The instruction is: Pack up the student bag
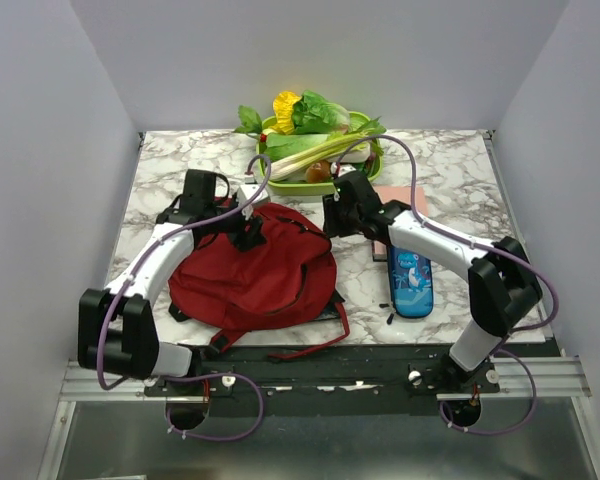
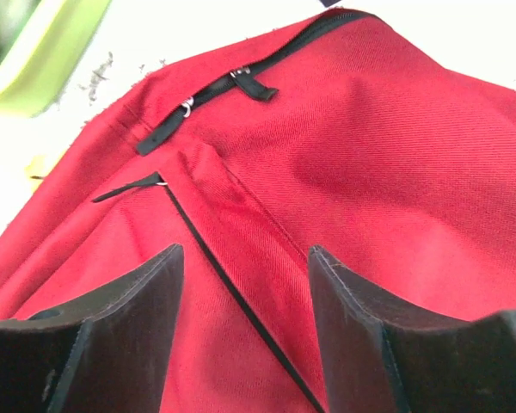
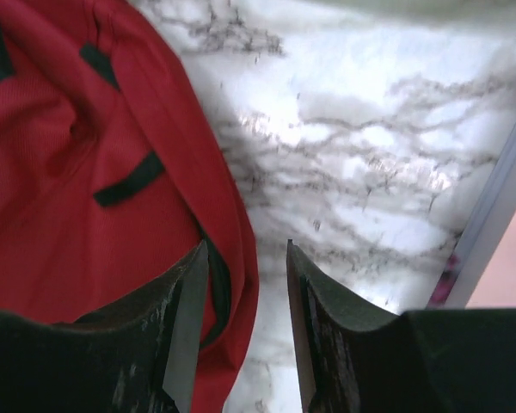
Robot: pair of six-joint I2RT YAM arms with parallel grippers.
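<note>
A red fabric bag (image 1: 230, 290) with black straps lies on the left of the marble table, its zippered upper edge seen close in the left wrist view (image 2: 413, 155). My left gripper (image 1: 247, 232) is over its upper middle, open, with only red cloth below the fingertips. My right gripper (image 1: 332, 218) hangs open by the bag's right edge, marble visible beside it. A blue patterned case (image 1: 412, 285) lies to the right, next to a pink book-like item (image 1: 420, 200), partly hidden by the arm.
A green basket (image 1: 290, 188) of vegetables stands at the back. The table's front edge runs along the bottom; bare marble (image 1: 480, 170) is free at the right and back left.
</note>
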